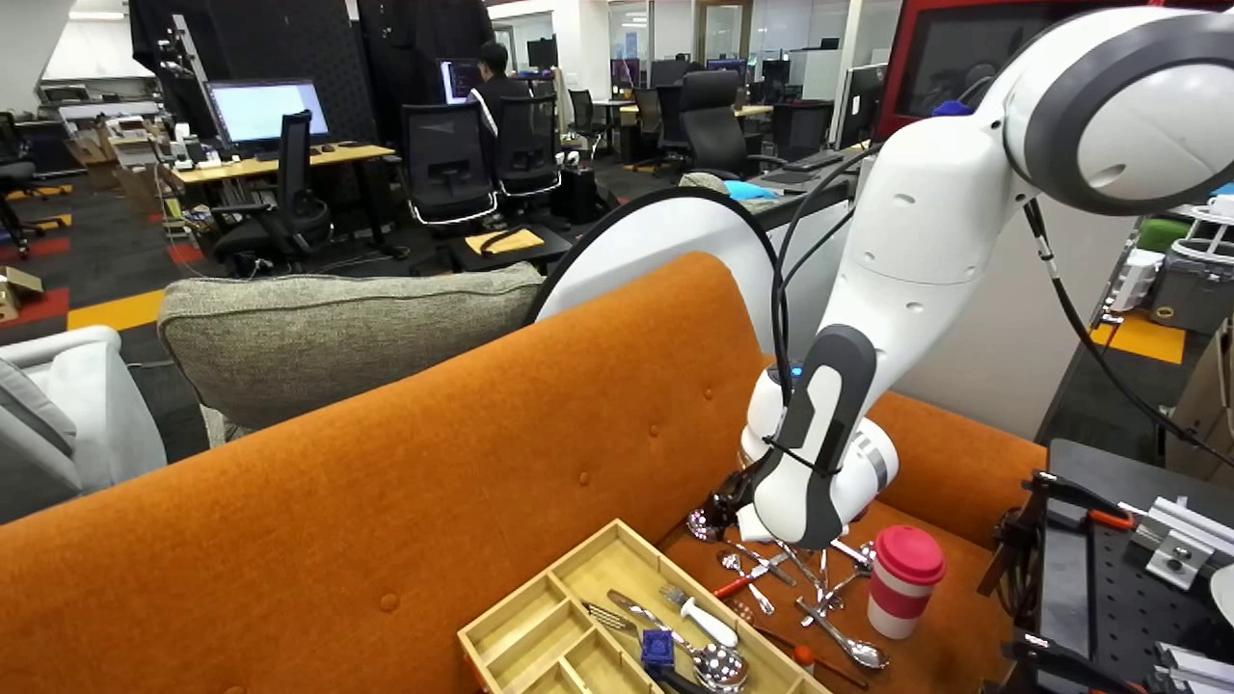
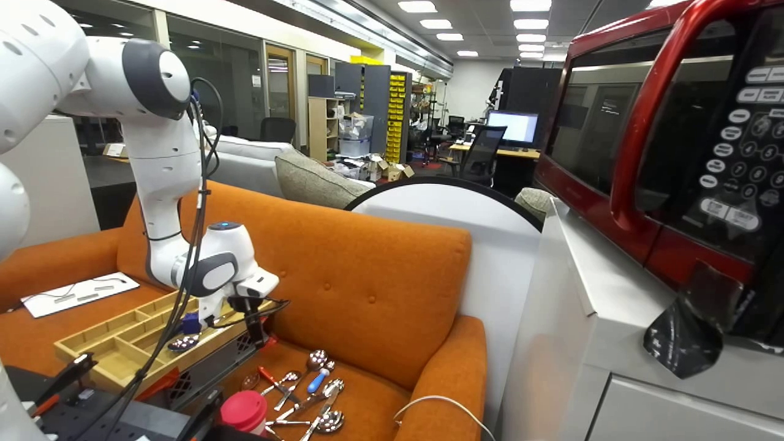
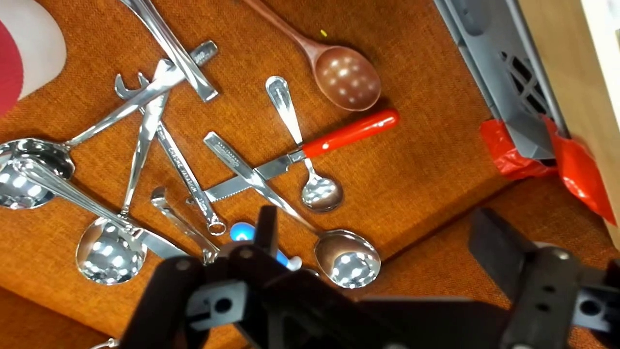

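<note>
My gripper stands open above the orange sofa seat, its black fingers wide apart with nothing held between them. Between and beyond them in the wrist view, a metal spoon (image 3: 347, 259) lies near the left finger, close to a blue-handled utensil (image 3: 241, 231) partly hidden by the gripper. Farther off are a small spoon (image 3: 321, 193), a red-handled knife (image 3: 351, 134) and a brown spoon (image 3: 347, 78). A wrench (image 3: 183, 168), a ladle (image 3: 110, 253) and more crossed cutlery spread to the left. In exterior view 1 the dark gripper (image 1: 729, 499) hangs near the sofa back.
A wooden divided tray (image 1: 526, 630) holds forks, spoons and a blue block (image 1: 657, 648). A white and red cup (image 1: 905, 584) stands right of the loose utensils. The sofa backrest (image 1: 382, 509) rises close behind the gripper. A red microwave (image 2: 625, 147) is at the far right.
</note>
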